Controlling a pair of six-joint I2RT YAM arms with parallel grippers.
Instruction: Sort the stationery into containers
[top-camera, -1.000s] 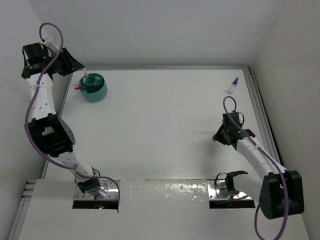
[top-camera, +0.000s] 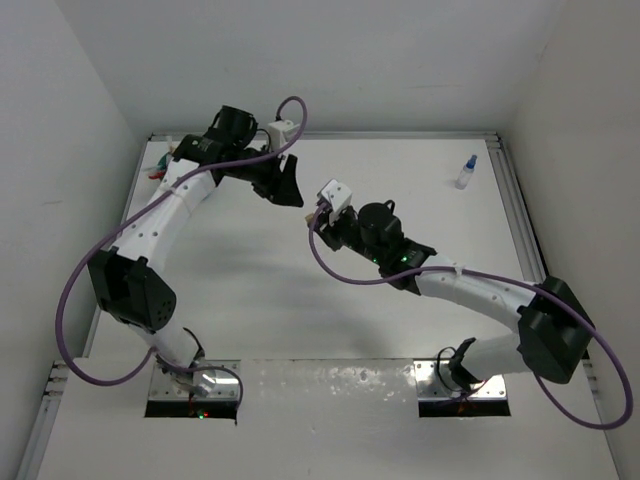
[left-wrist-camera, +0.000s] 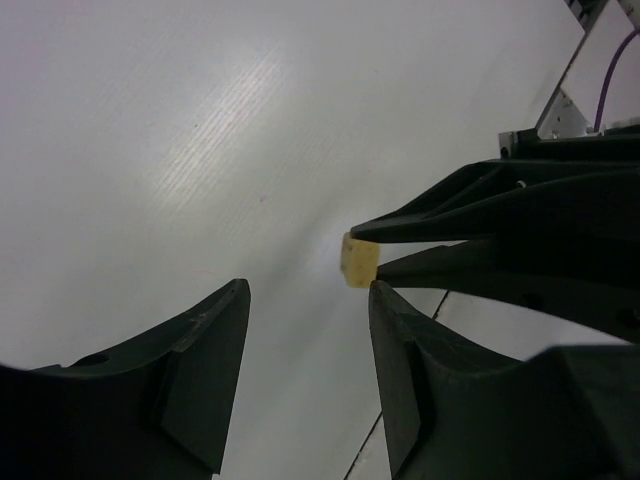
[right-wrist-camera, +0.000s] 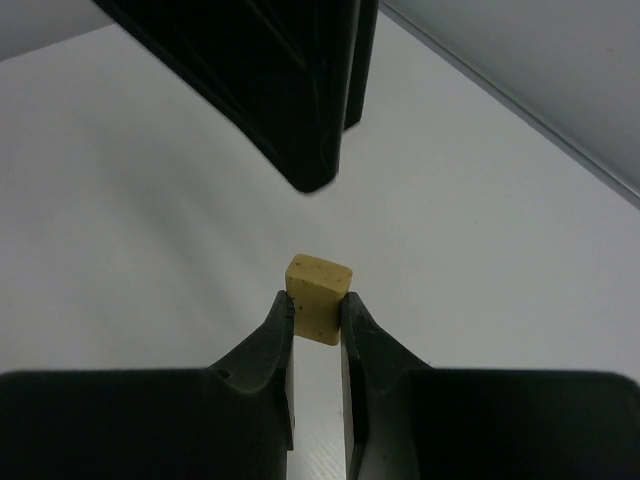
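Note:
A small tan eraser-like block is pinched in my right gripper at the middle of the table, also seen in the left wrist view (left-wrist-camera: 360, 262). My left gripper stands open just up and left of it in the top view, fingers pointing toward the block, not touching it. The left arm largely hides the teal container at the back left; only some stationery (top-camera: 160, 160) shows beside it.
A small bottle with a blue cap (top-camera: 465, 172) stands at the back right. The white table (top-camera: 280, 300) is otherwise clear, bounded by metal rails and walls.
My right gripper has moved left and toward the middle with the block. My left gripper has swung right from the back-left container toward it.

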